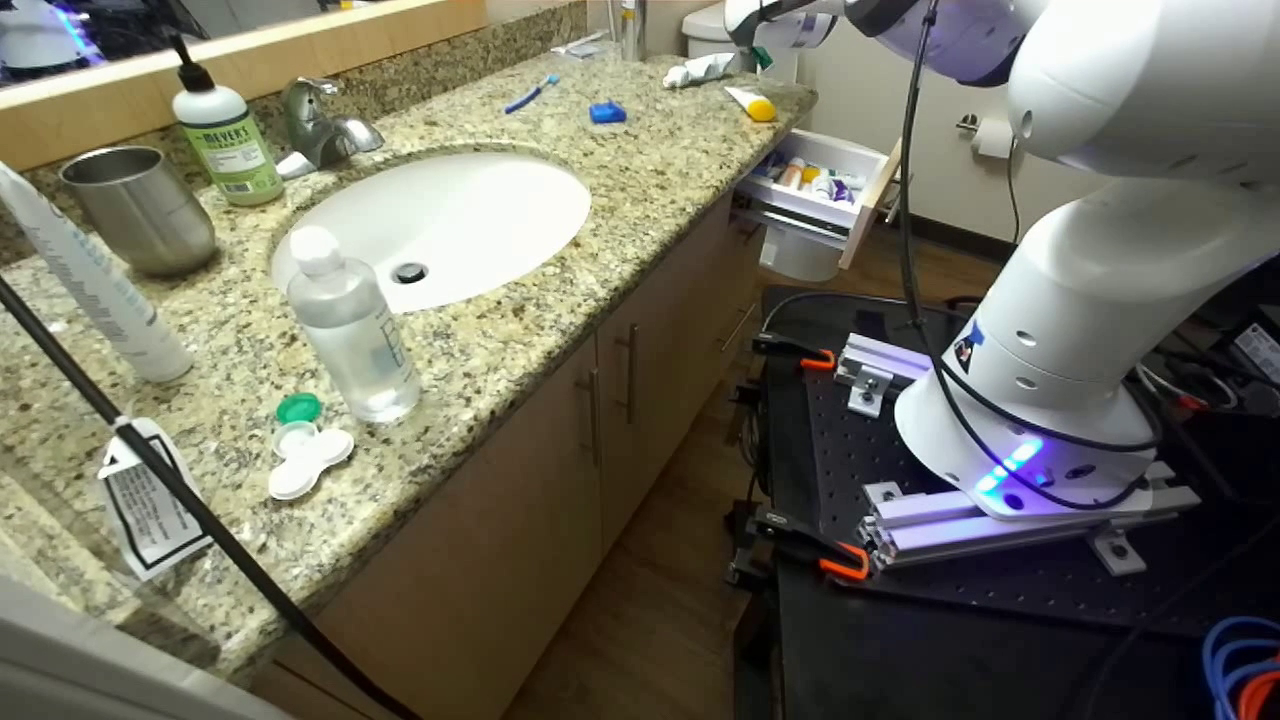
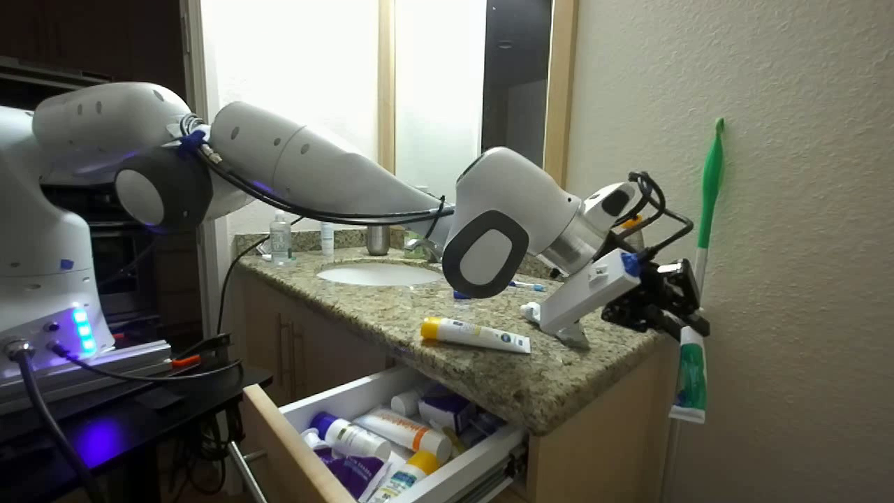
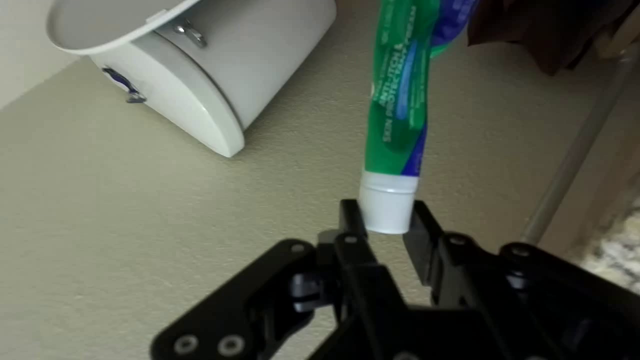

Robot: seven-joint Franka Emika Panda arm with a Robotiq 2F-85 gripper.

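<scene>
A green and purple tube of anti-itch cream (image 3: 399,102) is held by its white cap (image 3: 388,203) between the fingertips of my gripper. In exterior view 2 the green tube (image 2: 692,377) hangs downward below the gripper (image 2: 683,323), past the far end of the counter and clear of it. Exterior view 1 shows only part of the arm at the top; the gripper is mostly hidden there, with a bit of green (image 1: 762,56) showing near the counter's far end.
An open drawer (image 2: 335,399) full of tubes and bottles juts out under the counter (image 2: 536,381). A yellow-capped tube (image 2: 475,334) lies near the counter edge. Beyond the counter is a white toilet (image 3: 276,48). A sink (image 1: 480,204) and several bottles occupy the nearer counter.
</scene>
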